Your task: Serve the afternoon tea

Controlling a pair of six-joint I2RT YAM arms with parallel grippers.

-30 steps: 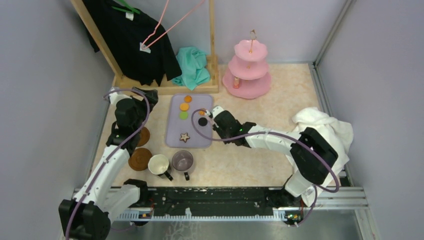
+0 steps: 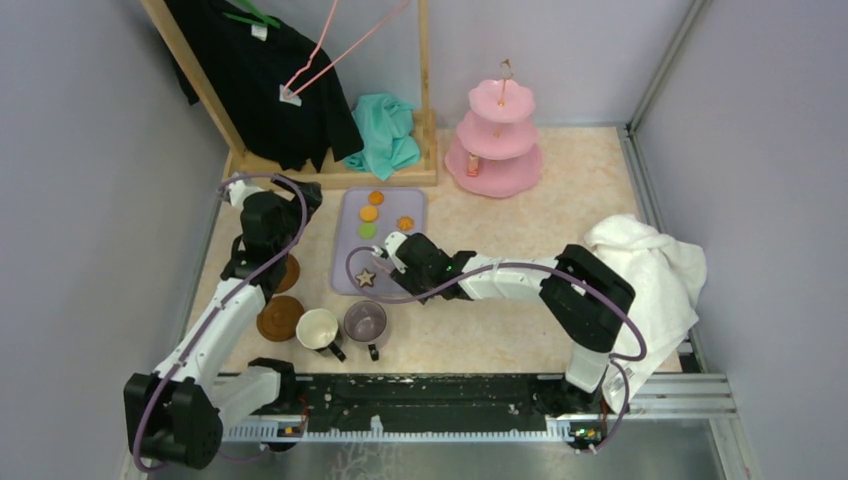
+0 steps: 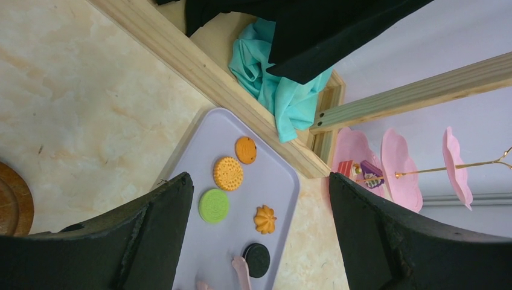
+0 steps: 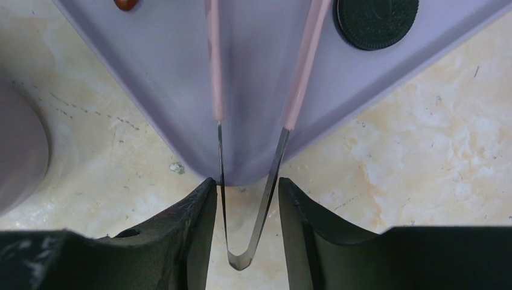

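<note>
The lavender tray (image 2: 349, 250) holds several cookies, including a green one (image 3: 214, 206), a dark one (image 4: 377, 21) and a star (image 2: 365, 277). My right gripper is over the tray's near edge, part open around the steel bend of pink-handled tongs (image 4: 296, 90); whether it touches them I cannot tell. My left gripper hangs open at the left, aimed toward the tray, nothing between its fingers. The pink three-tier stand (image 2: 505, 181) stands at back right with wrapped items on its lowest tier.
Two mugs (image 2: 366, 321) and wooden coasters (image 2: 277, 320) lie at front left. A wooden rack with black and teal cloths (image 2: 384, 135) stands behind the tray. A white cloth (image 2: 645, 260) lies at the right. The table's middle right is clear.
My right gripper has moved leftward and toward the front over the tray. The left arm has shifted slightly right.
</note>
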